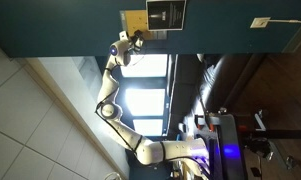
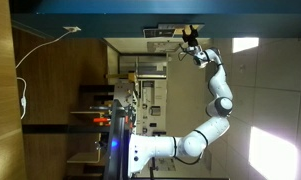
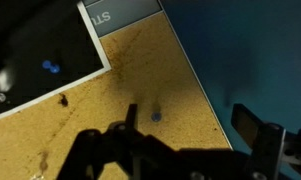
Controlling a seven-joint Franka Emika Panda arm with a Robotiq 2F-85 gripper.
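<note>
My gripper stands open in the wrist view, its two dark fingers wide apart over a cork board (image 3: pixel 175 75). Between them, closer to the left one, a small blue pin (image 3: pixel 156 117) shows on the cork. Whether the fingers touch the board cannot be told. Another blue pin sits at the upper left in that view. A black sheet with a white border (image 3: pixel 35 50) covers the upper left, with blue pins (image 3: pixel 51 67) on it. In exterior view 1 the gripper (image 1: pixel 138 40) is at the cork board (image 1: pixel 134 19), beside the black poster (image 1: pixel 165 14).
Both exterior views are turned sideways. The board hangs on a blue wall (image 1: pixel 80 25), which is bare to the right of the cork in the wrist view (image 3: pixel 250 50). A white cable (image 2: pixel 40 50) runs from the wall far from the gripper. Bright windows (image 1: pixel 145 102) lie behind the arm.
</note>
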